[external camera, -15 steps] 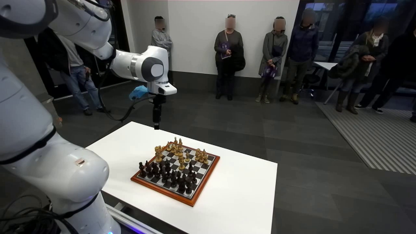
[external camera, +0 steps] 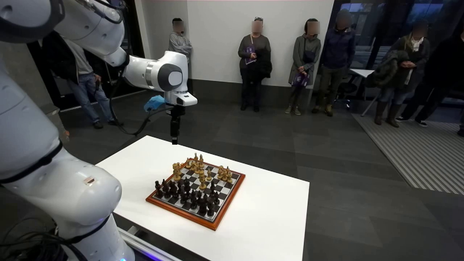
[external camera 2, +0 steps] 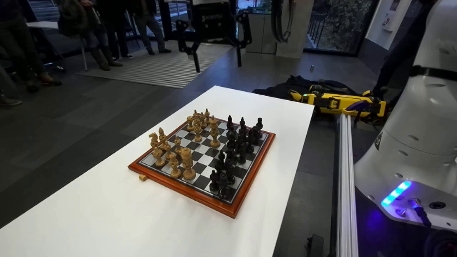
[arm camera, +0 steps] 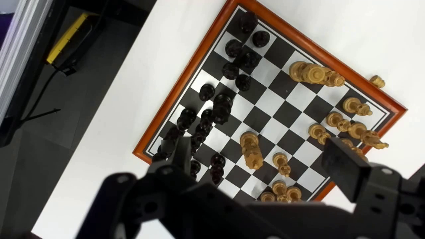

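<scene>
A chessboard (external camera 2: pixel 234 209) with a reddish-brown wooden frame lies on the white table (external camera: pixel 269 204). Dark pieces (external camera 2: pixel 231 139) crowd the side nearer the robot's base. Tan pieces (external camera 2: pixel 188 165) stand mostly on the opposite side. Farther in, toward the middle squares, is a tall tan piece (arm camera: pixel 251 150). Beside the board, on the tabletop, a small tan piece (external camera 2: pixel 142 177) rests by itself. High above the board hangs my gripper (external camera 2: pixel 218 64), open, its fingers wide apart with nothing between them. From the wrist view, the fingers (arm camera: pixel 346 167) cover part of the board's lower portion.
Bare table surrounds the board, widest on its right in exterior view 1. Near the robot's base runs a metal rail (external camera 2: pixel 346 184). A yellow machine (external camera 2: pixel 342 104) lies on the floor beyond. Several people stand back by the wall.
The arm, gripper and chess pieces hold the same places as a second ago. Only some of the people in the background have shifted slightly.
</scene>
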